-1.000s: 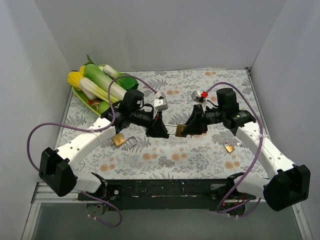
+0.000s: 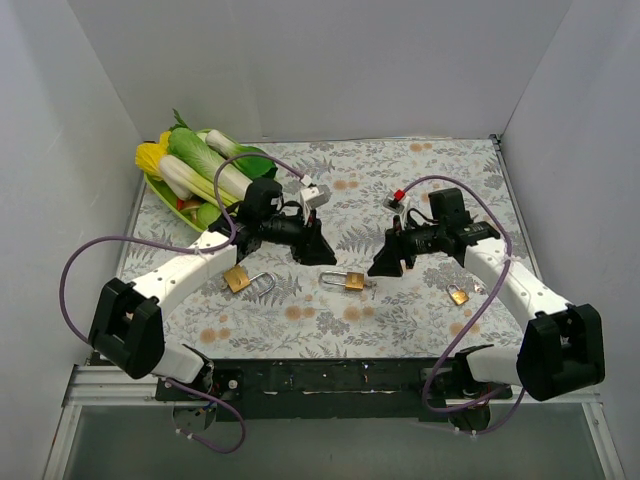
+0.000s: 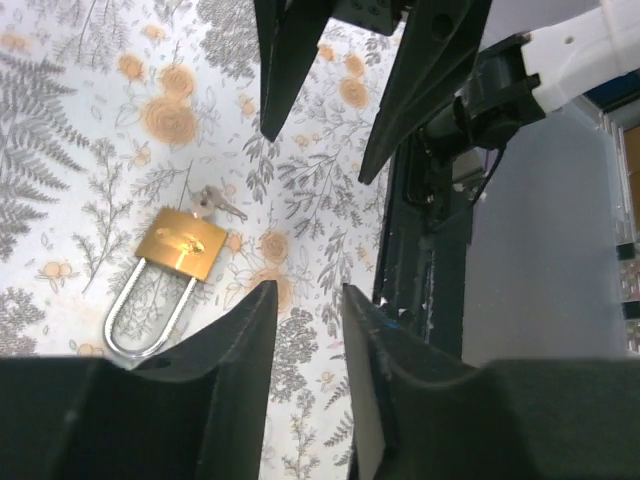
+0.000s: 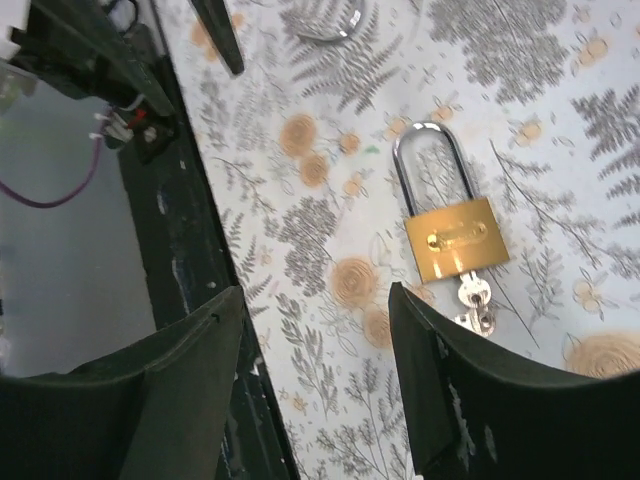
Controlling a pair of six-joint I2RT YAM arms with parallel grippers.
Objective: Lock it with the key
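A brass padlock [image 2: 354, 281] lies on the patterned mat between my grippers, its long silver shackle pointing left in the top view. A small key is at the lock's bottom end, seen also beside the brass body [image 3: 180, 243] in the left wrist view. My left gripper [image 2: 316, 252] hangs just above and left of the lock, its fingers parted with nothing between them. My right gripper [image 2: 388, 262] is over the lock's right side, also open and empty.
A second padlock [image 2: 238, 279] lies at left, a smaller one [image 2: 457, 295] at right. A green basket of vegetables [image 2: 153, 190] fills the back left. Grey walls bound the mat.
The padlock was held up between the grippers; it now lies on the mat, released, with its shackle still pointing left. The right arm has shifted slightly toward the front.
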